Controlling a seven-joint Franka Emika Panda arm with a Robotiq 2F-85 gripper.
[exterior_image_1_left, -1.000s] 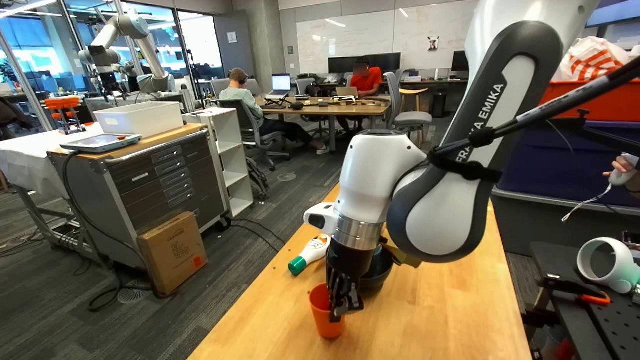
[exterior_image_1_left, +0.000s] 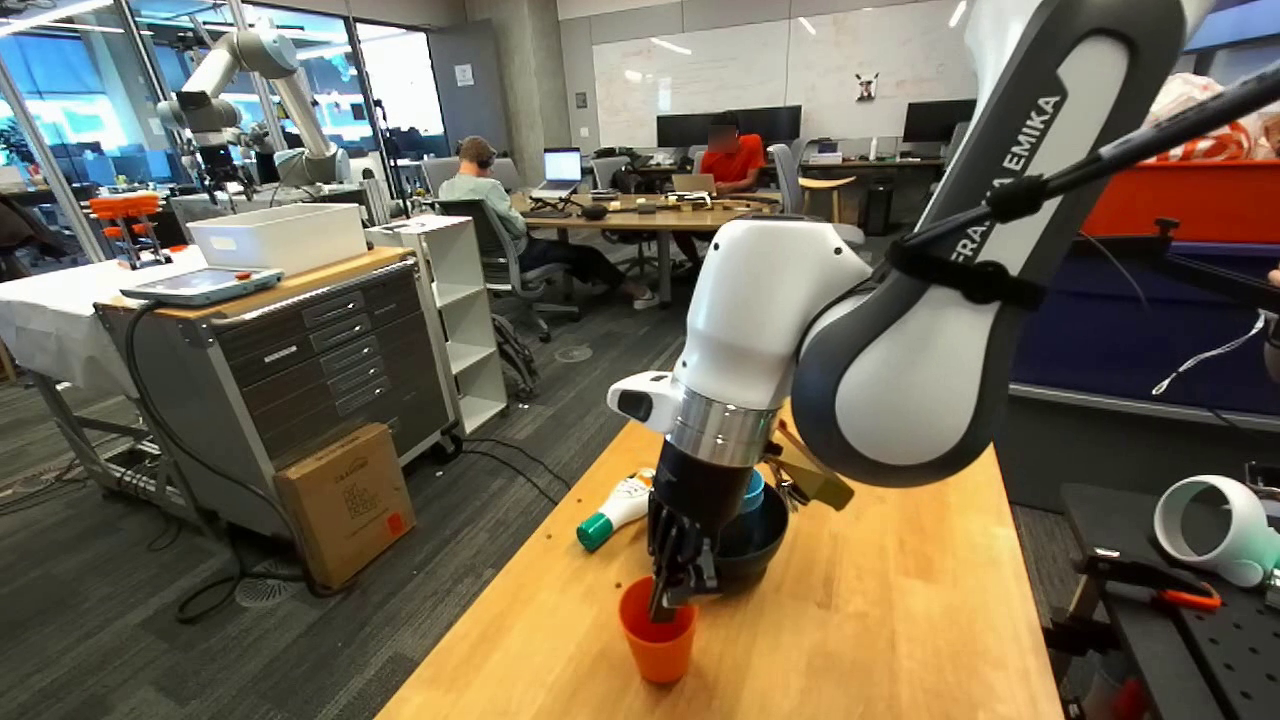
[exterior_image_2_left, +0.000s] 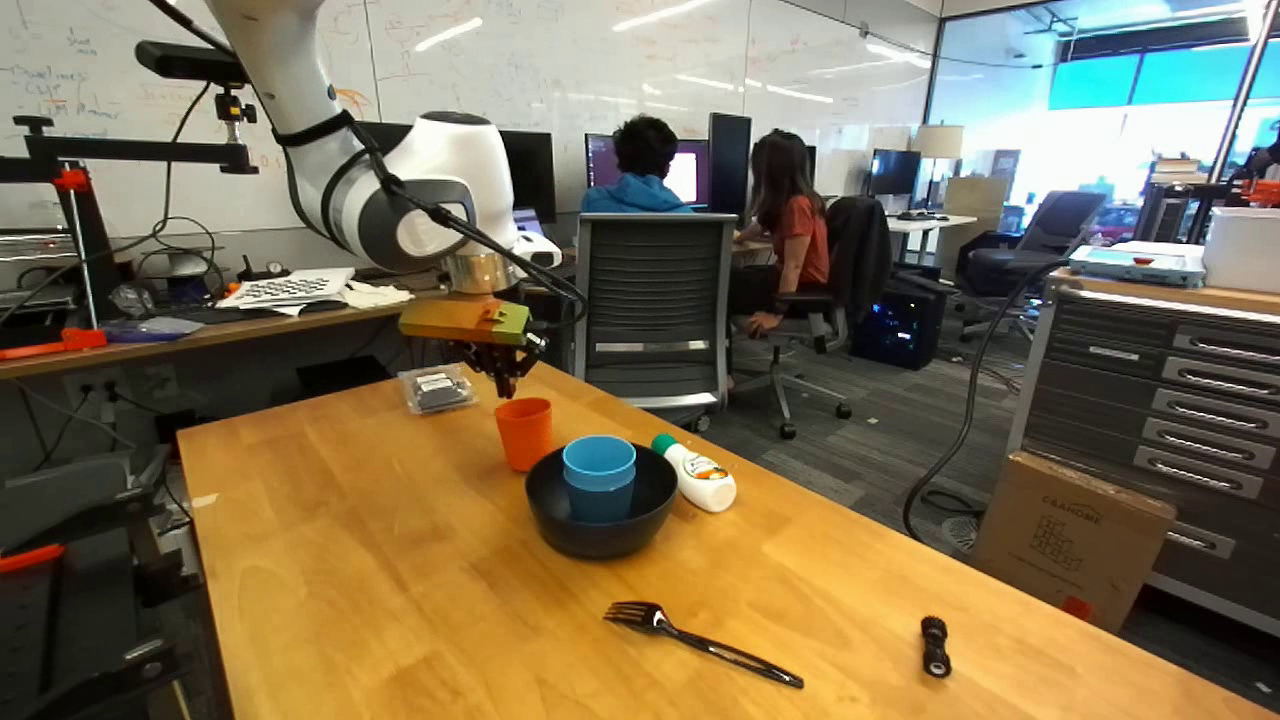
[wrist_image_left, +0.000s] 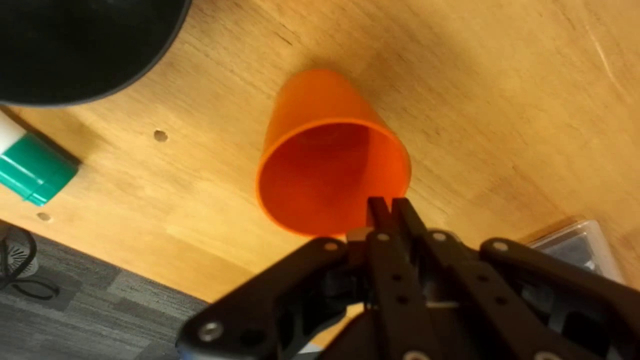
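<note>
An orange cup (exterior_image_1_left: 659, 654) stands near the front of the table in exterior view 1. My gripper is shut on its rim, with only a narrow gap between the fingers. From the wrist, the cup's open mouth faces the camera and the fingertips overlap its lower right edge. The wall between the fingers is largely hidden. In exterior view 2 the gripper comes down from above onto the cup's far side; whether the cup's base touches the wood is unclear.
Beside the cup is a black bowl (exterior_image_2_left: 564, 528) holding blue cups (exterior_image_2_left: 600, 480). A white bottle with a green cap (exterior_image_2_left: 702, 478) lies by it. A clear packet (exterior_image_2_left: 435, 389), a black fork (exterior_image_2_left: 702, 642) and a flashlight (exterior_image_2_left: 935, 648) are elsewhere on the table.
The arm has risen and my gripper sits a little higher against the cup. The cup has shifted slightly toward exterior camera 1. More of the bowl and its blue cup shows.
</note>
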